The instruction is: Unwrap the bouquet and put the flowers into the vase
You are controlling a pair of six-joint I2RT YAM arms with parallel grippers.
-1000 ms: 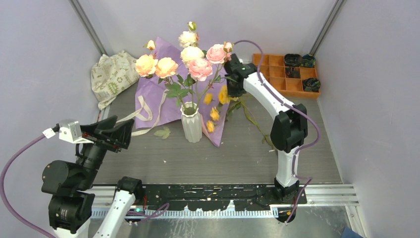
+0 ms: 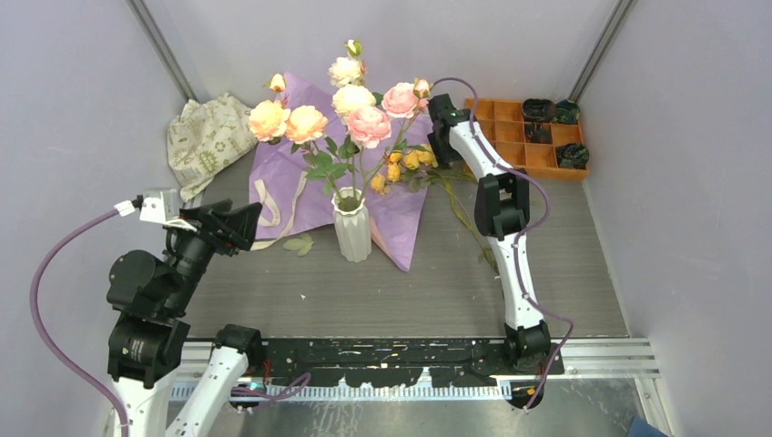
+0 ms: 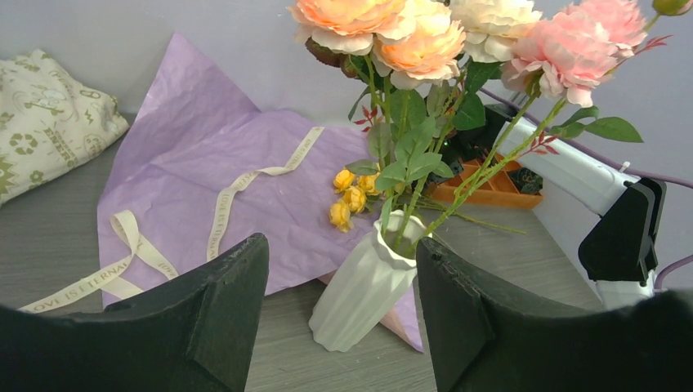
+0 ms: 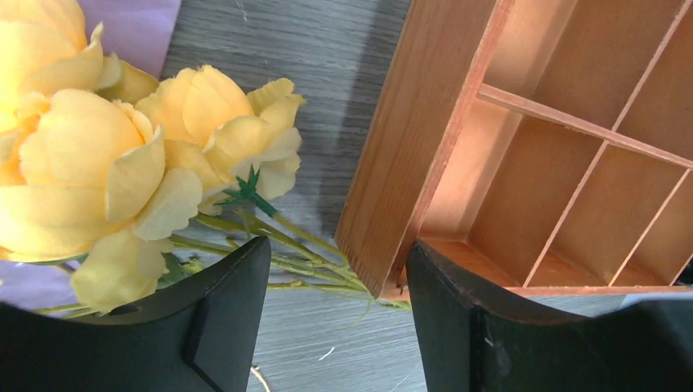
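Peach, cream and pink roses (image 2: 368, 126) stand in the white vase (image 2: 352, 233) at mid table. In the left wrist view the vase (image 3: 364, 292) and its roses (image 3: 421, 42) lie beyond my left gripper, which is open and empty. Yellow flowers (image 2: 411, 159) lie on the purple wrapping to the right of the vase. My right gripper is open above their green stems (image 4: 315, 265), beside the wooden box corner. Yellow blooms (image 4: 90, 171) fill the left of the right wrist view, with no stem gripped.
The compartmented wooden box (image 2: 496, 114) stands at the back right, holding dark bundles. Purple wrapping (image 2: 273, 182) with a cream ribbon (image 2: 296, 205) spreads behind the vase. A patterned cloth bag (image 2: 208, 144) rests at back left. The front table is clear.
The yellow flowers were spread down the wrapping and now lie bunched farther back and right. My right gripper has shifted right towards the box; my left has moved right, nearer the vase.
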